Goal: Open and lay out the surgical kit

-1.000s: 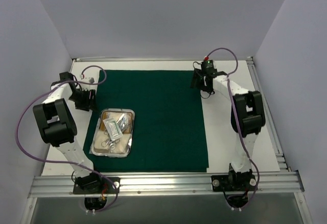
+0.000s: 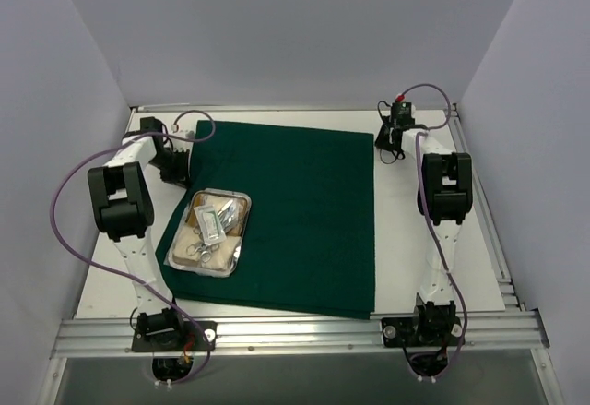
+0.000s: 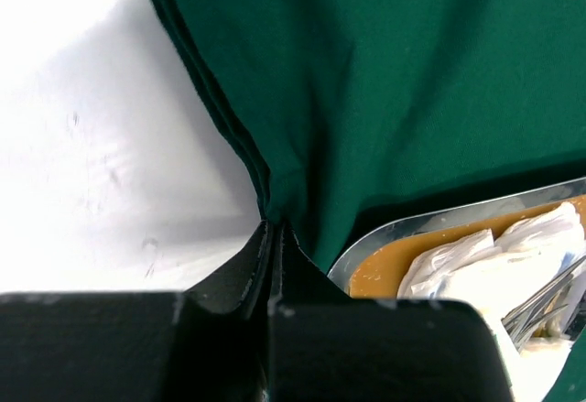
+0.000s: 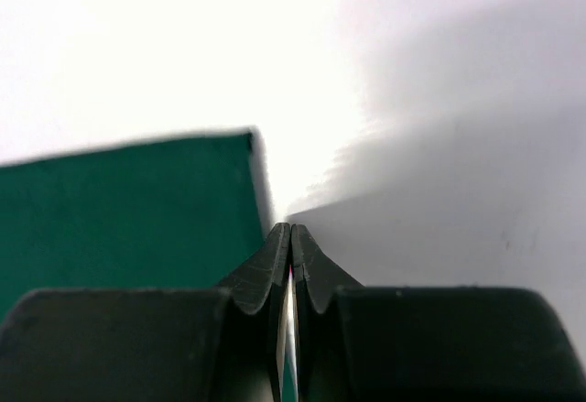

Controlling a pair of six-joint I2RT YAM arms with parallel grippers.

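The green drape lies spread over the table, its left side pulled slightly askew. Gathered folds of the drape run into the tips of my left gripper, which is shut on its left edge. My right gripper is shut with nothing between its fingers. Just to its left lies the drape's right edge, with a corner showing ahead. In the top view a metal tray rests on the drape's left part, holding scissors, a labelled packet and white cloth.
Bare white table stretches right of the drape. A narrower white strip shows on the left. Grey walls enclose the back and sides. The tray rim lies close to the left fingers.
Both grippers have gone from open to shut. My right gripper missed the drape's right edge, and its fingers came together with no cloth between them. Both arms moved right. The drape's left side and the tray shifted right with the left gripper, while the right gripper moved off the drape's edge.
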